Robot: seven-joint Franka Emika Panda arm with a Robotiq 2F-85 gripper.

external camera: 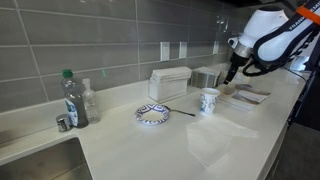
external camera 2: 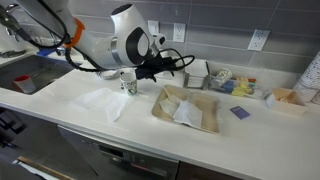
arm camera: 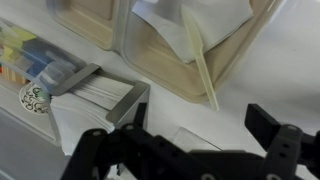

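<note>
My gripper is open, and its two black fingers are wide apart with nothing between them. Beyond them in the wrist view lies a pale, slim utensil, seemingly a knife (arm camera: 203, 62), its end at the rim of a tan tray (arm camera: 165, 72). Part of the utensil rests over a white napkin (arm camera: 222, 18) in that tray. From the second exterior view, the gripper (external camera 2: 174, 70) hangs above the counter, near the back left of the tray (external camera 2: 209, 104).
A patterned cup (external camera 2: 129, 84) stands left of the tray, with a white sheet (external camera 2: 97, 103) in front. A metal holder of white napkins (arm camera: 80, 120) stands left of the fingers in the wrist view. A blue-patterned plate (external camera: 152, 114) lies farther along the counter. The front right counter is clear.
</note>
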